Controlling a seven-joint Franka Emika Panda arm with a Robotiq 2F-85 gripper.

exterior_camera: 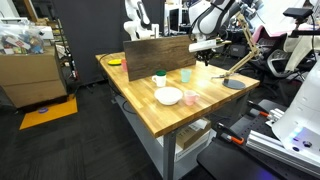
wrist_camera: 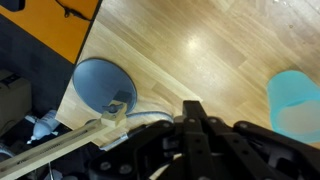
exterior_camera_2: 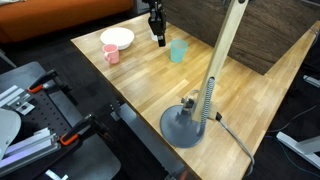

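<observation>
My gripper (exterior_camera: pixel 207 61) hangs above the far part of the wooden table, shut with nothing visible between its fingers. It also shows at the top of the second exterior view. In the wrist view the dark fingers (wrist_camera: pixel 193 110) point over bare wood, with a teal cup (wrist_camera: pixel 295 105) at the right edge. That teal cup (exterior_camera_2: pixel 178 50) stands upright beside a pink cup (exterior_camera_2: pixel 111 53) and a white bowl (exterior_camera_2: pixel 117 39). Behind the bowl is a white mug (exterior_camera: pixel 156 82) with something green (exterior_camera: pixel 160 74) at it.
A desk lamp stands on a round grey base (exterior_camera_2: pixel 183 126), its pale arm rising tall; a cable (exterior_camera_2: pixel 235 140) trails from it. An upright brown panel (exterior_camera: pixel 160 56) borders the table's back. Bare wood (exterior_camera_2: pixel 140 93) lies between lamp and cups.
</observation>
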